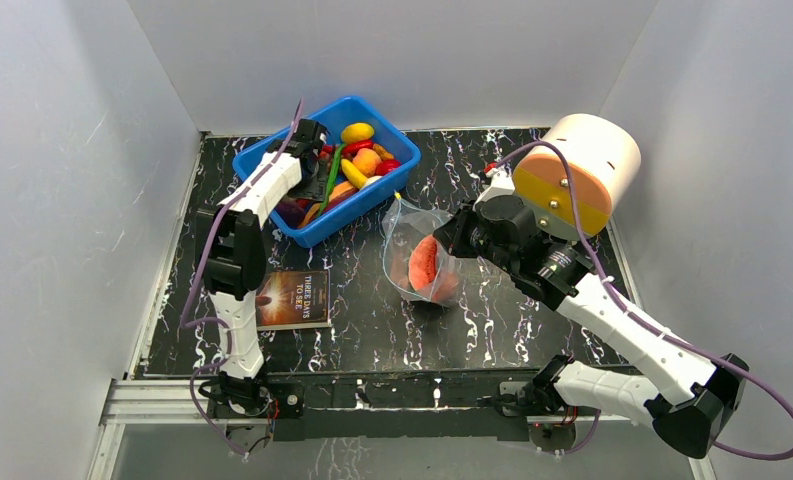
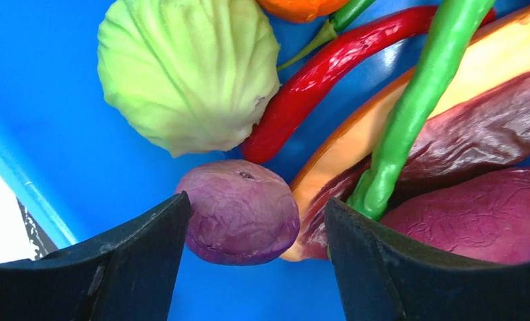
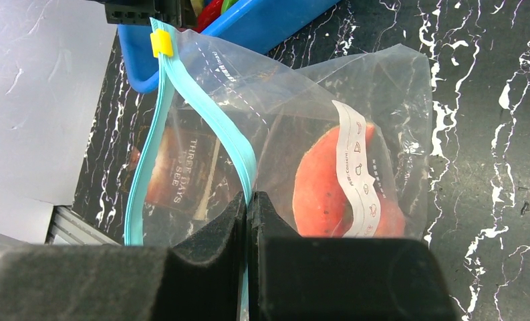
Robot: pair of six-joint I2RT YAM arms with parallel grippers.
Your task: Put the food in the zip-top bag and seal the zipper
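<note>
Hanging open-mouthed beside the blue basket is the clear zip top bag, a red-orange melon slice inside it. Its turquoise zipper strip runs down between the fingertips of my right gripper, which is shut on that edge. The yellow slider sits at the strip's far end. Over the basket's left part, my left gripper points down, its fingers apart. A round purple vegetable shows between the fingertips; contact cannot be judged. A pale green cabbage lies beyond it.
The blue basket also holds a red chili, a green chili, a purple eggplant-like piece and other food. A book lies before the basket. The tabletop right of the bag is partly hidden by my right arm and a large pale and yellow cylinder.
</note>
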